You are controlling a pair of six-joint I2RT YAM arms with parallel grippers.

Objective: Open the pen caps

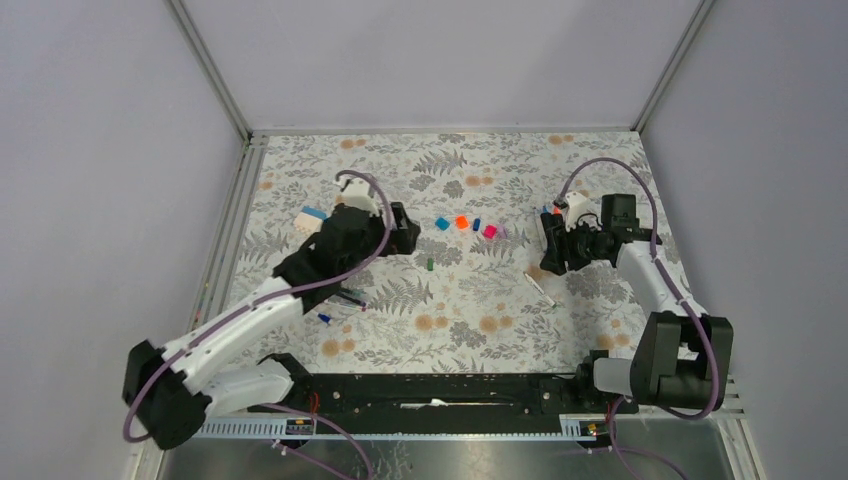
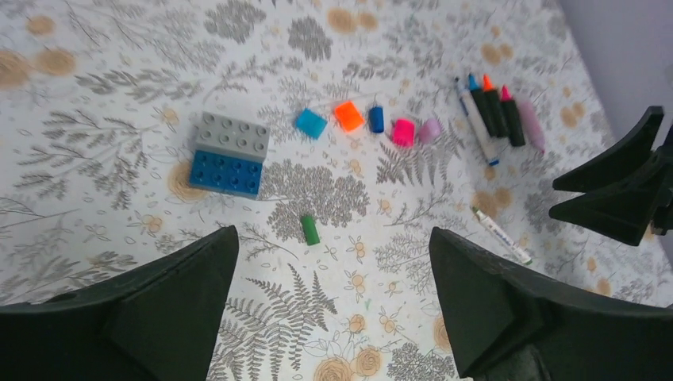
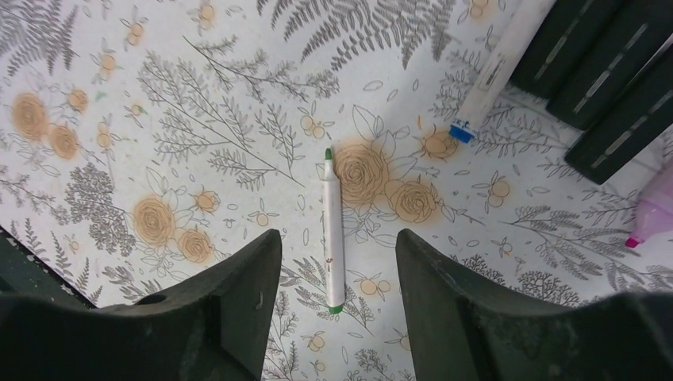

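Observation:
A slim white marker (image 3: 333, 234) with a bare green tip lies on the patterned mat, below and ahead of my right gripper, whose fingers stand part open around nothing. Its green cap (image 2: 309, 229) lies loose on the mat, well apart from the marker. Above the mat hangs my left gripper, fingers wide apart and empty. More loose caps lie in a row: a light blue cap (image 1: 442, 223), an orange cap (image 1: 461, 222), a dark blue cap (image 1: 476, 224), a pink cap (image 1: 490, 231) and a purple cap (image 2: 429, 130).
Uncapped markers lie side by side at the right, among them a white marker with a blue end (image 2: 478, 123) and a black-bodied marker (image 2: 511, 119). A blue and beige block (image 2: 228, 155) sits at the left. More pens and a blue cap (image 1: 324, 318) lie front left.

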